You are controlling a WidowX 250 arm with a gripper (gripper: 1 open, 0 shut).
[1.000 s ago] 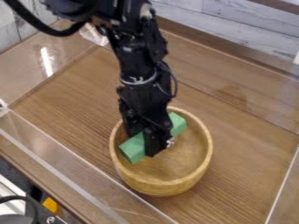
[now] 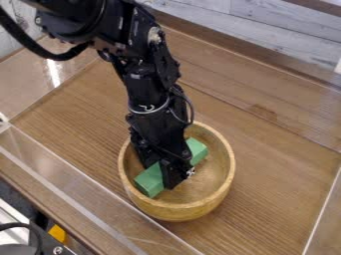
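Note:
My black gripper (image 2: 163, 161) reaches down into a round wooden bowl (image 2: 210, 194), shut on a green block (image 2: 152, 181) that lies inside it. The block slants from the lower left toward the upper right of the bowl, its middle mostly hidden behind the fingers.
The wooden tabletop (image 2: 266, 120) is clear to the right, behind and to the left of the bowl. A pale strip runs along the front left edge, with a black cable and a small yellow object beyond it at the bottom left.
The gripper has shifted a little down and left within the bowl, and the bowl has moved slightly left. The green block lies slightly lower at its left end.

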